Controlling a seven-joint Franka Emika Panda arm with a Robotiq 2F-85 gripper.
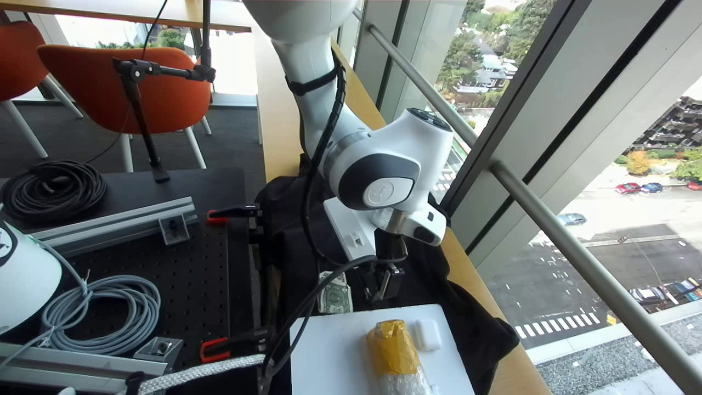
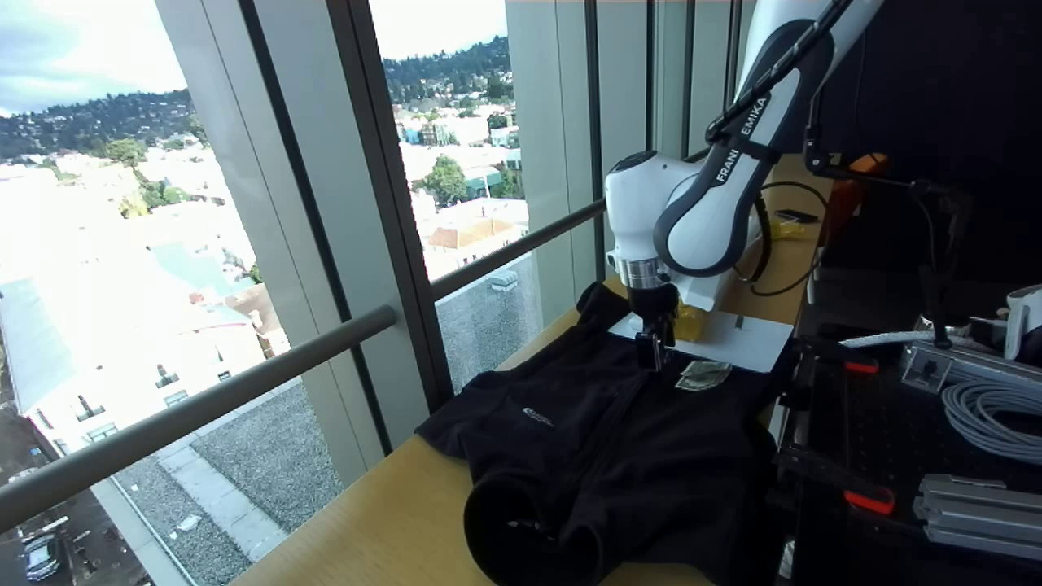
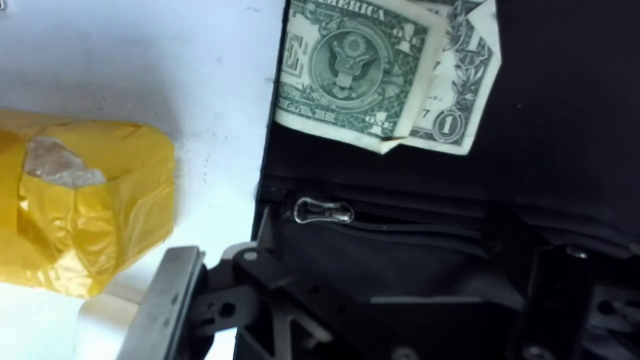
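My gripper [image 1: 385,284] hangs low over a black jacket [image 2: 601,439] laid along the ledge. In the wrist view its fingers [image 3: 160,303] stand wide apart with nothing held between them. A metal zipper pull [image 3: 324,211] lies at the end of a zipper in the dark cloth, just beyond the space between the fingers. Folded dollar bills [image 3: 354,66] rest on the jacket against the white board [image 3: 222,90], clear of my gripper. The same bills [image 2: 703,375] appear to the right of the gripper [image 2: 654,352] in exterior view 2.
On the white board sit a yellow-wrapped package [image 1: 393,345] and a small white case [image 1: 428,334]. A window rail [image 1: 579,257] runs beside the ledge. Clamps [image 1: 230,345] and a black cable [image 1: 309,299] lie on the other side.
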